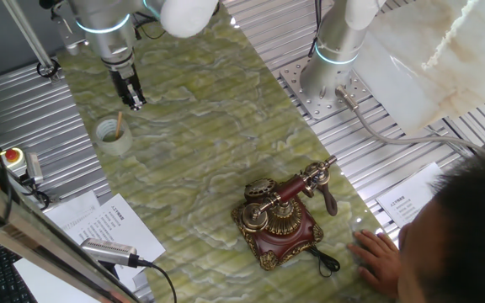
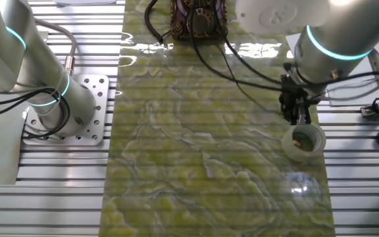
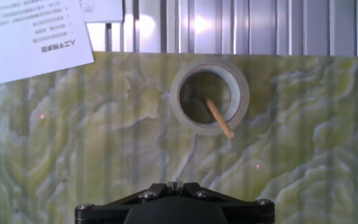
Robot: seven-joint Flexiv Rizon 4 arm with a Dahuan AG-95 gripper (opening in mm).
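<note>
A roll of clear tape point(image 1: 116, 148) point(image 3: 241, 93) lies flat on the green marbled mat, near its edge. A thin wooden stick point(image 1: 119, 124) point(image 3: 219, 117) leans in the roll's hole, one end resting over the rim. My gripper point(image 1: 136, 107) is above the mat beside the roll, apart from it. In the wrist view its fingertips are together at the bottom edge, with nothing visible between them. From the opposite side, the gripper point(image 2: 299, 120) appears just behind the tape roll point(image 2: 292, 150).
An ornate red and gold telephone point(image 1: 280, 223) stands on the mat point(image 1: 200, 160). A person's hand point(image 1: 379, 257) rests at the mat's edge close to it. Printed papers point(image 1: 112, 231) and a silver device point(image 1: 110, 251) are at the left. Mid-mat is clear.
</note>
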